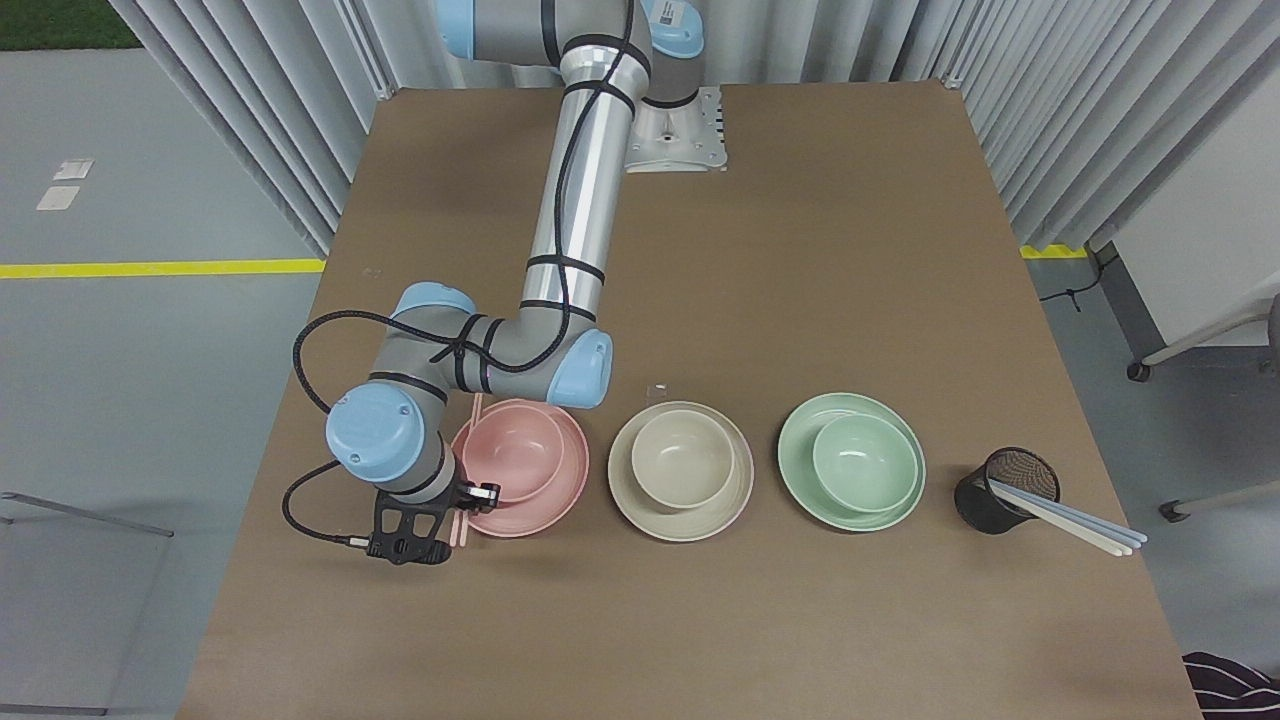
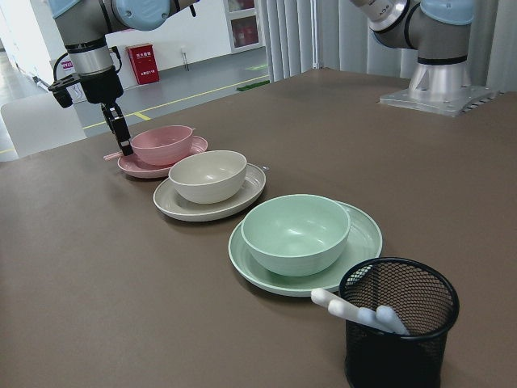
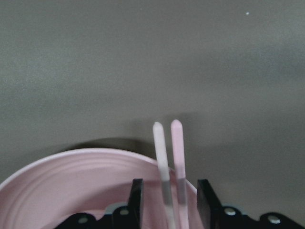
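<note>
My gripper is low at the near-left side of the pink plate (image 1: 540, 515) and pink bowl (image 2: 161, 145). In the wrist view its fingers stand open, one either side of two pink chopsticks (image 3: 177, 152) lying over the plate's rim, one looking paler. The fingertips are apart from the chopsticks, as seen from above. The front view hides the fingertips under the arm.
A cream bowl (image 1: 681, 458) on a plate and a green bowl (image 1: 864, 462) on a plate stand to the right. Beyond them is a black mesh cup (image 1: 984, 510) holding pale chopsticks (image 1: 1080, 526). The table (image 1: 780, 624) is clear in front.
</note>
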